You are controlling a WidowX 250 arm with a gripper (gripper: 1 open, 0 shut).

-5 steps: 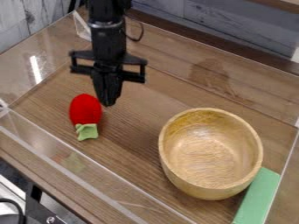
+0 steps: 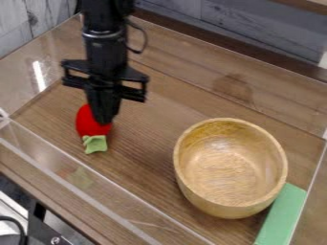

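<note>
The black gripper (image 2: 106, 96) hangs at the upper left, blurred, its lower parts close above a red object with a pale green top (image 2: 94, 122), which resembles a strawberry and lies on the wooden table. Whether anything is between the fingers is hard to see.
A large wooden bowl (image 2: 230, 167) stands at the right front. A green strip (image 2: 281, 215) lies at the bottom right. The table (image 2: 224, 72) is clear behind the bowl, and a pale edge runs along the left side.
The gripper has come lower over the red object, after shifting from a higher, more distant pose. The red object and bowl look unmoved.
</note>
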